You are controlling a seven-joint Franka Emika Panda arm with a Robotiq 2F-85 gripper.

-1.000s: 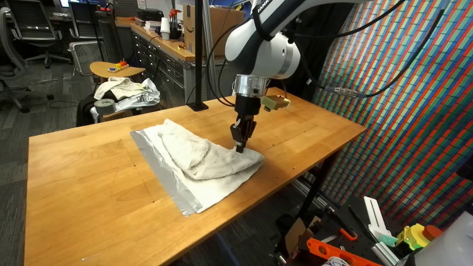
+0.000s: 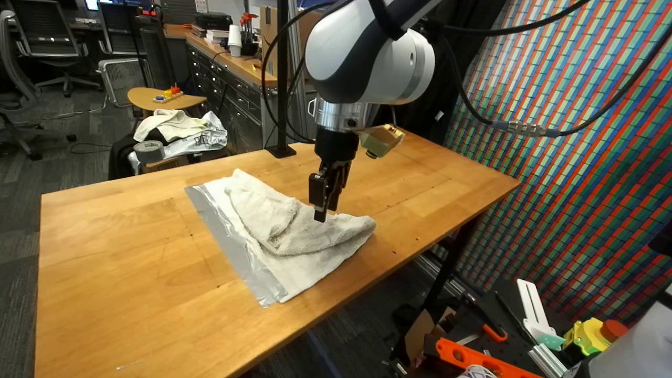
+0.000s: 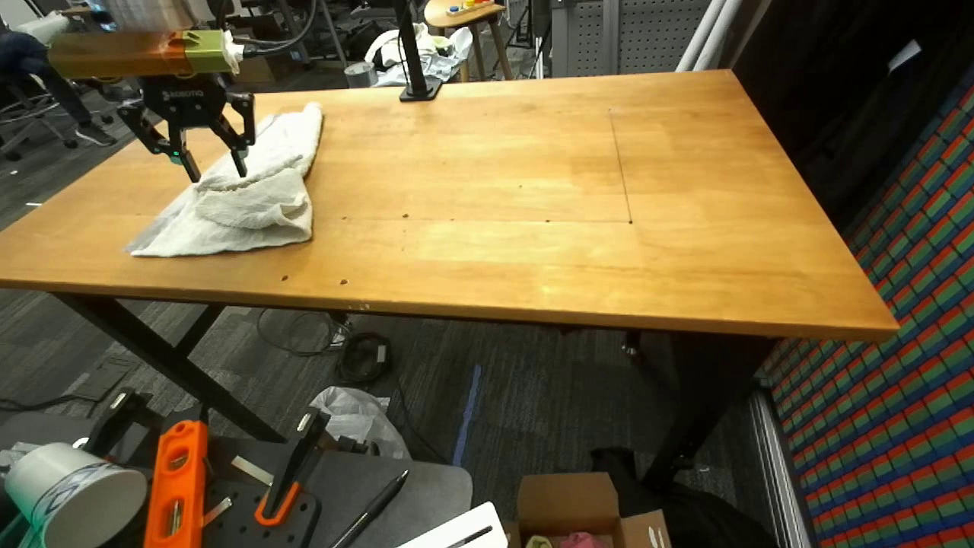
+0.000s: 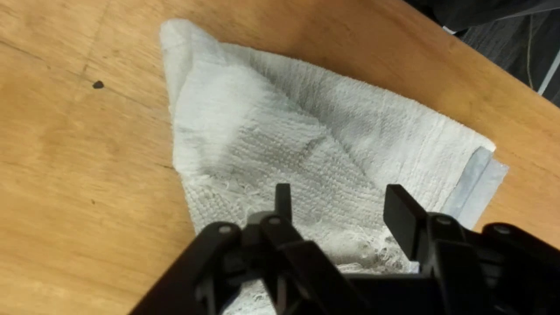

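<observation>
A whitish towel (image 2: pixel 277 220) lies bunched and partly folded over itself on the wooden table, a strip of grey tape (image 2: pixel 230 242) along one edge. Above it hangs my gripper (image 3: pixel 218 177), fingers pointing down and spread apart with nothing between them. From the wrist camera, the towel (image 4: pixel 252 126) fills the middle, its folded corner pointing to the upper left. Both fingertips of the gripper stand over the cloth there, with a clear gap between them. In the second exterior view the towel (image 3: pixel 256 205) sits at the table's left side, below the fingers.
The wooden table (image 3: pixel 511 201) is bare to the right of the towel. At its back edge stands a black post (image 3: pixel 412 55). Tools, including an orange level (image 3: pixel 176 484), lie on a separate dark surface in front.
My gripper has risen off the towel and shifted left in the first exterior view, its fingers farther apart now. The towel looks nearly unchanged, its raised bit by the fingers settled.
</observation>
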